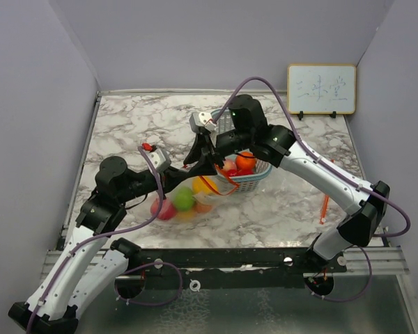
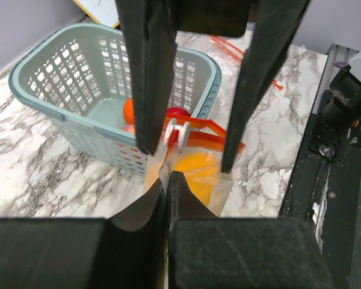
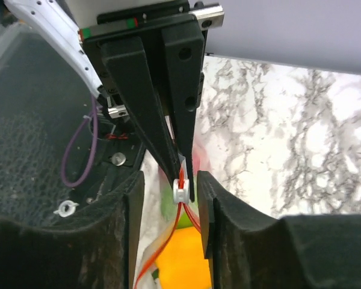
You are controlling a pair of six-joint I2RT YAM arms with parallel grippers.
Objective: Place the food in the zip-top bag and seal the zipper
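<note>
The clear zip bag lies on the marble table with a red apple (image 1: 163, 209), a green apple (image 1: 184, 199) and a yellow food item (image 1: 204, 186) inside. My left gripper is shut on the thin plastic at the bag's end, beside the zipper slider. My right gripper is part open, its fingers (image 3: 132, 198) on either side of the white slider (image 3: 181, 192) without closing on it. From the slider, the two orange zipper strips (image 2: 213, 142) spread apart toward the right end of the bag.
Behind the bag, a light blue basket (image 1: 245, 182) holds more food, partly under my right arm. A whiteboard (image 1: 322, 89) stands at the back right. Another orange-zippered bag (image 1: 324, 208) lies at the right; the back-left table is clear.
</note>
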